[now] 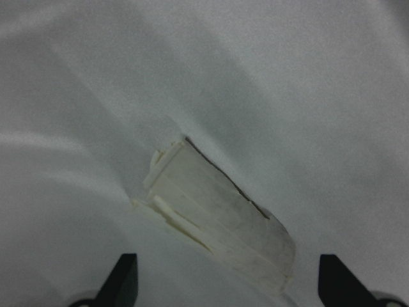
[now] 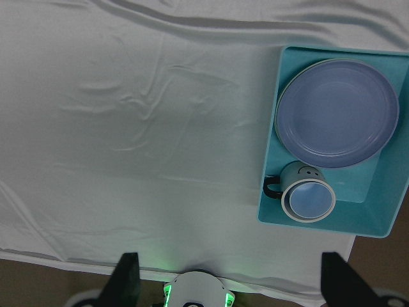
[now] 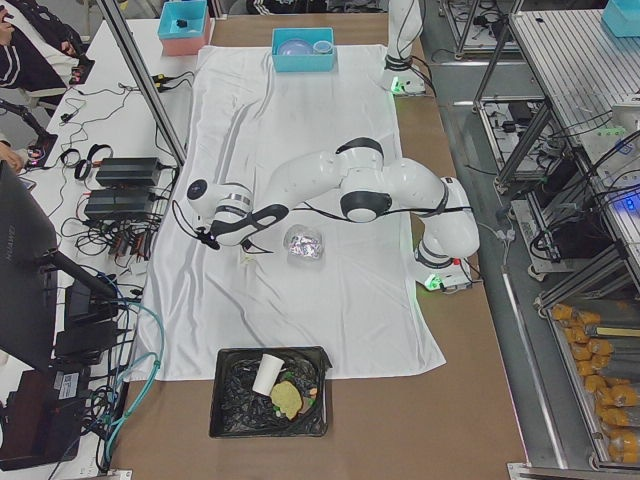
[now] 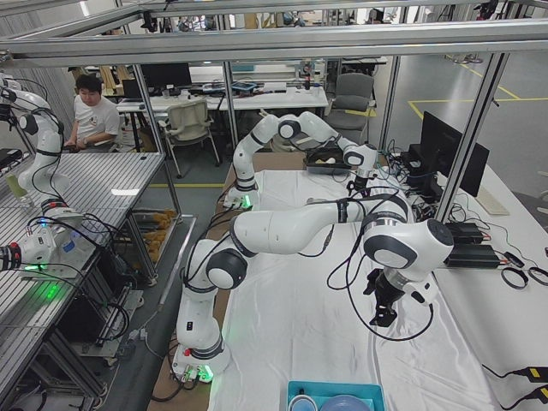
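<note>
A crumpled pale, translucent strip [image 1: 217, 217] lies on the white cloth [image 1: 319, 96]. My left gripper is open just above it, fingers either side of the strip's lower part; in the camera left view the arm largely hides it. My right gripper is open and empty, high over the cloth beside a turquoise bin [image 2: 275, 160] holding blue plates [image 2: 337, 112] and a mug with a smiling face [image 2: 307, 198].
A clear packet with silvery contents [image 3: 304, 243] lies mid-cloth. A black-lined tray [image 3: 225, 400] with a white cup [image 3: 267, 374] and food-like items stands at the near end. Cables and monitors line one side; metal posts frame the workspace.
</note>
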